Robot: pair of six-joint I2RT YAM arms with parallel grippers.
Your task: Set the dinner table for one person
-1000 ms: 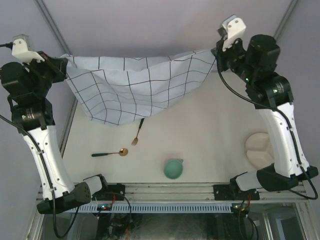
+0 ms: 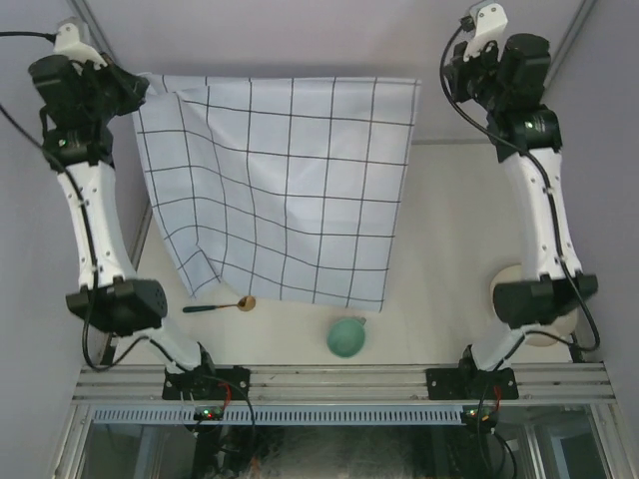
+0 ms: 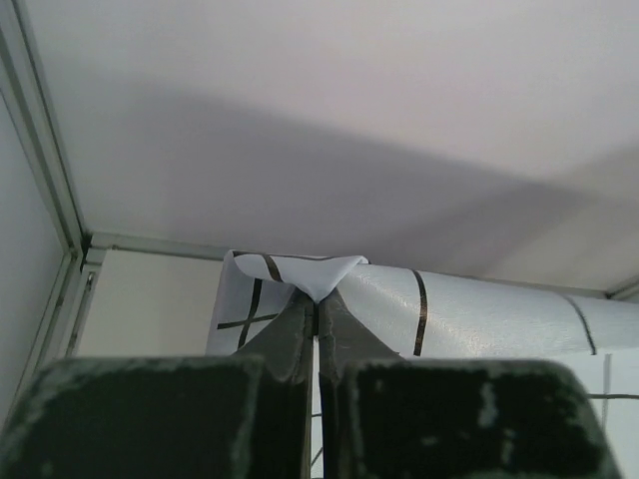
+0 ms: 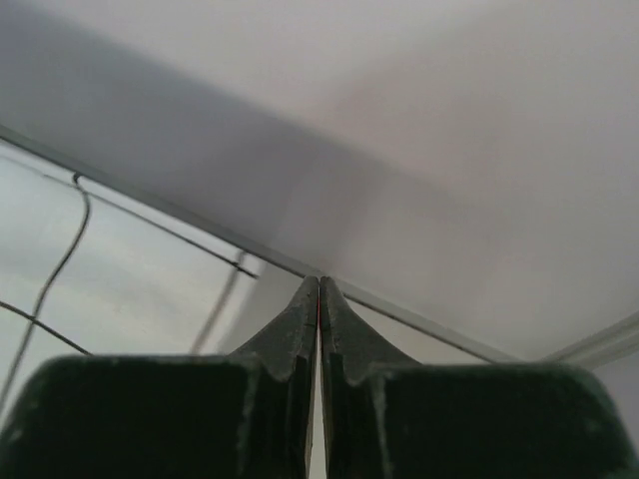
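Observation:
A white cloth with a dark grid (image 2: 290, 190) spreads over the back and middle of the table, rippled and folded on its left side. At its back-left corner, my left gripper is shut on the cloth, which bunches up between the fingertips. My right gripper is shut with nothing showing between its fingers; the cloth's right corner lies apart from it, to its left. A spoon (image 2: 246, 303) with a dark handle lies just in front of the cloth. The green cup (image 2: 346, 337) stands near the front edge. No fork shows.
A beige divided plate (image 2: 507, 277) sits at the front right, partly hidden by my right arm. Bare table (image 2: 449, 230) shows between the cloth and that arm. Metal rails border the table's front.
Both arms have swung, the right one backward and right, away from the cloth's corner. The cloth's front edge has come farther forward, and the fork has gone out of sight under it.

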